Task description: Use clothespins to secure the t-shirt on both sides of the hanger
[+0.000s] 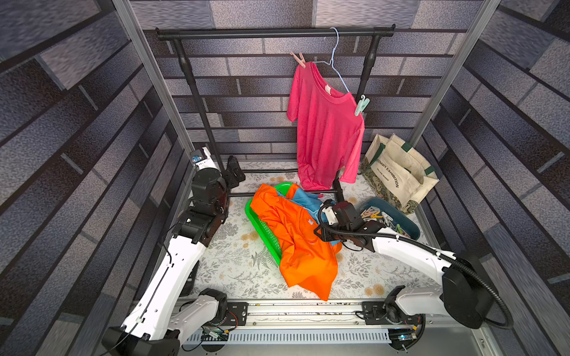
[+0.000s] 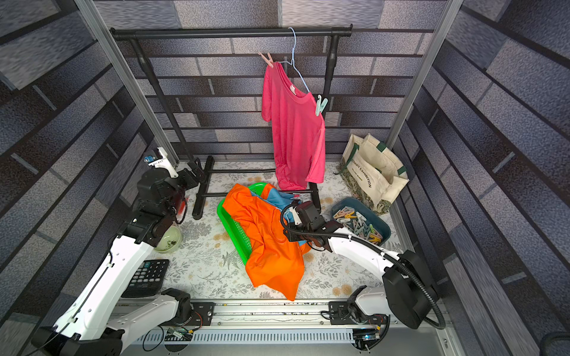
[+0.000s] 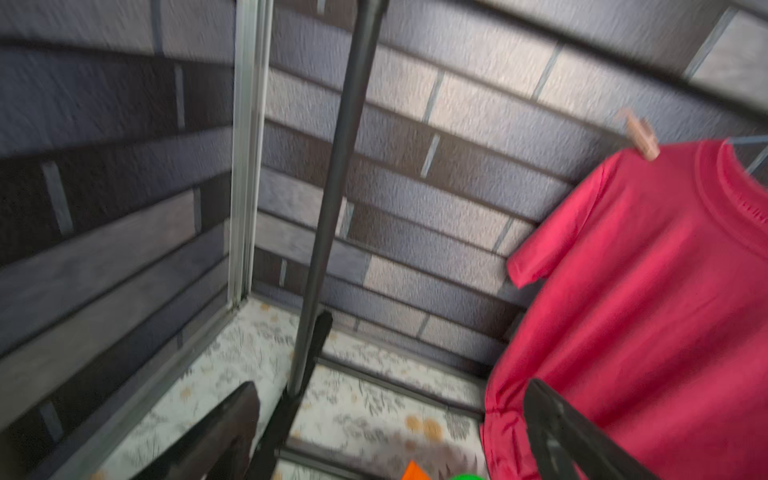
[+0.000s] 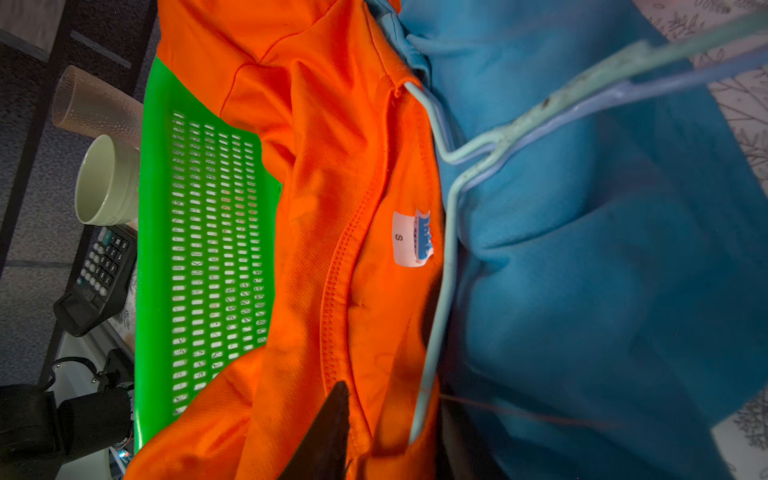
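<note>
The pink T-shirt (image 1: 326,130) hangs from the rack on a pale blue hanger (image 1: 337,74). A pink clothespin (image 1: 301,60) sits at one shoulder and a mint clothespin (image 1: 361,105) at the other. My left gripper is open and empty, left of that shirt. Over the green basket (image 4: 152,280) lies an orange T-shirt (image 4: 304,184), with a pale green hanger (image 4: 449,264) running inside its collar. My right gripper is part open, its fingers (image 4: 324,436) either side of the orange cloth near the hanger's lower end. A blue garment (image 4: 576,264) lies alongside.
A dark bin of clothespins (image 2: 359,222) and a cream bag (image 2: 371,172) stand on the right. On the left are a pale bowl (image 2: 169,239) and a calculator (image 2: 147,277). The black rack (image 1: 267,34) spans the back.
</note>
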